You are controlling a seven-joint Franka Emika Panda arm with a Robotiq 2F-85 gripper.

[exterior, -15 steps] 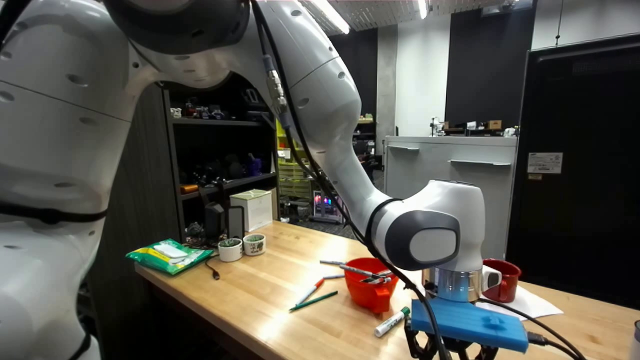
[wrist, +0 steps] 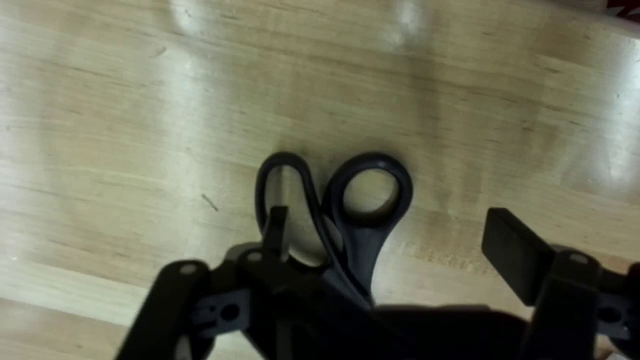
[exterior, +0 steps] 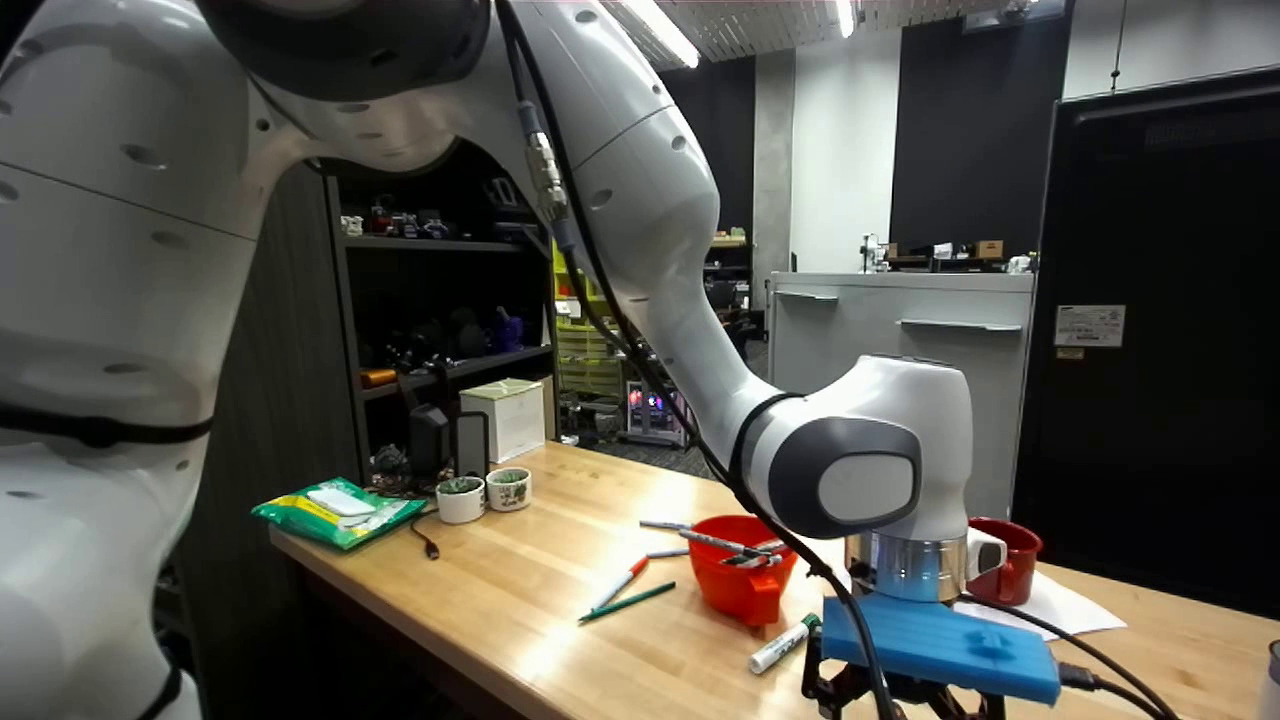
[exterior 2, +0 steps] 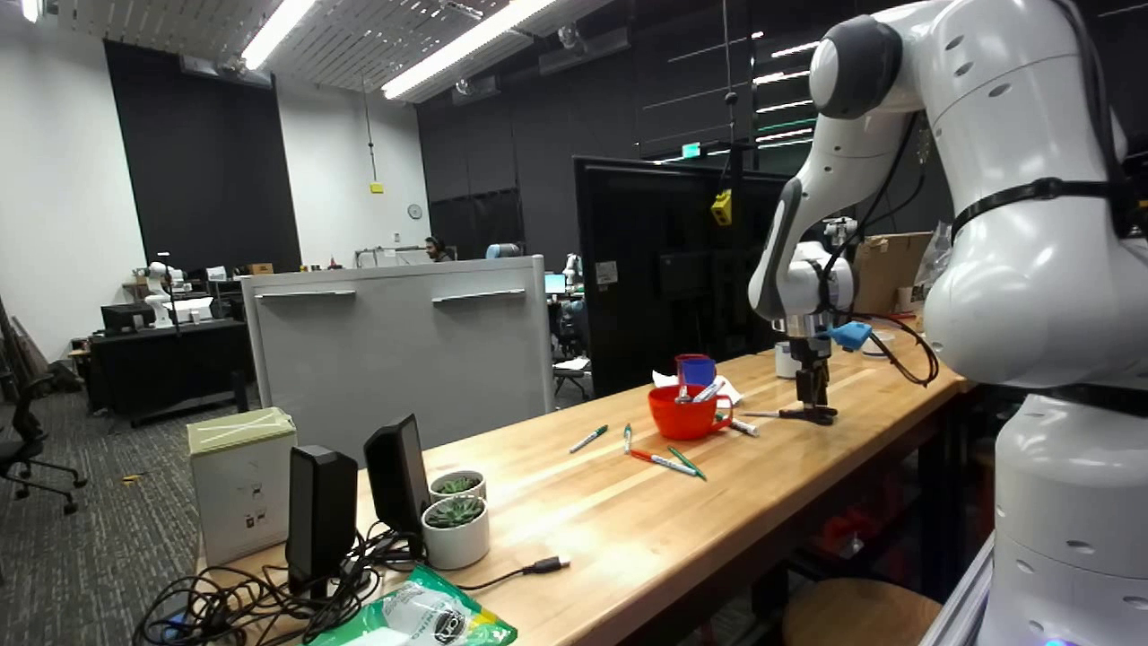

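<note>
A pair of black-handled scissors (wrist: pixel 363 240) lies on the wooden table, its two finger loops showing in the wrist view. My gripper is open above the handles. The left fingertip (wrist: pixel 276 231) overlaps the outer side of the left loop; I cannot tell whether it dips inside. Well clear of the right loop, the other fingertip (wrist: pixel 510 255) is over bare wood. The blades are hidden under the gripper in that view. In exterior view 2 the gripper points down, close over the scissors (exterior 2: pixel 809 414).
A red cup (exterior: pixel 734 574) with markers in it stands beside the arm, with several loose pens around it and a whiteboard marker (exterior: pixel 780 648) close to the gripper. Behind the wrist is a dark red mug (exterior: pixel 1014 570). Potted succulents (exterior 2: pixel 456 529) and speakers occupy the far end.
The gripper's finger linkages stand wider apart than a second ago, and the wrist sits very slightly higher. The cup, pens and mug have not moved.
</note>
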